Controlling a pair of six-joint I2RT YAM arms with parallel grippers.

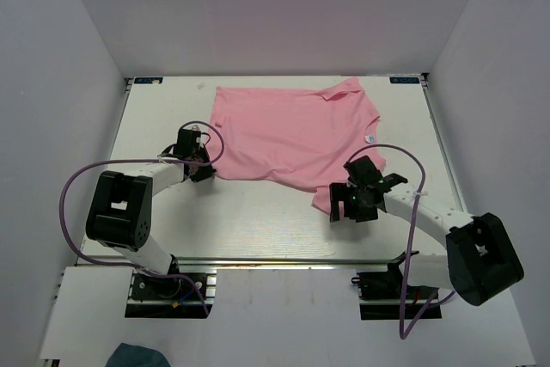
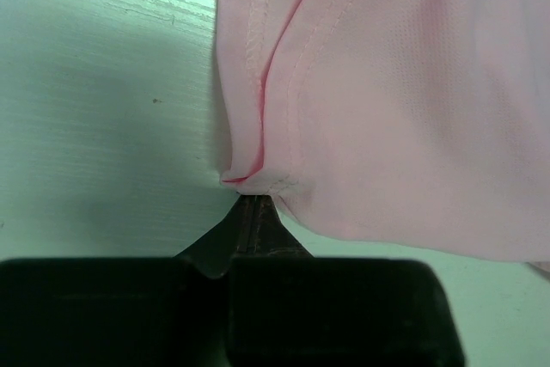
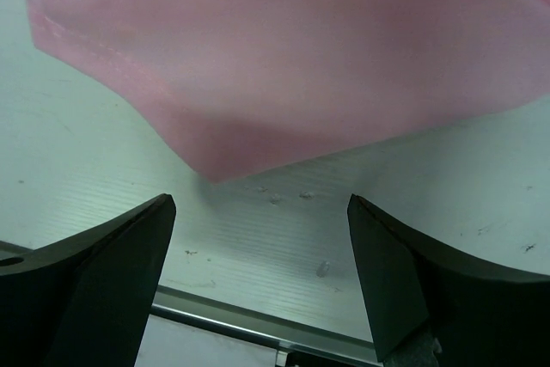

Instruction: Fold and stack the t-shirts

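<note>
A pink t-shirt (image 1: pixel 288 131) lies spread over the back and middle of the table, its near edge uneven. At its near left corner my left gripper is shut, with the hem corner (image 2: pixel 249 180) lying just at the fingertips. My right gripper is open and hangs over the shirt's near right part. In the right wrist view a pointed cloth corner (image 3: pixel 219 165) lies just beyond the gap, with only bare table directly between the fingers. From above, the right gripper (image 1: pixel 340 204) partly hides that corner.
Bare white table (image 1: pixel 241 225) stretches along the front, up to the metal edge rail (image 1: pixel 266 261). A dark teal cloth (image 1: pixel 137 357) lies off the table at bottom left. Walls stand at both sides and the back.
</note>
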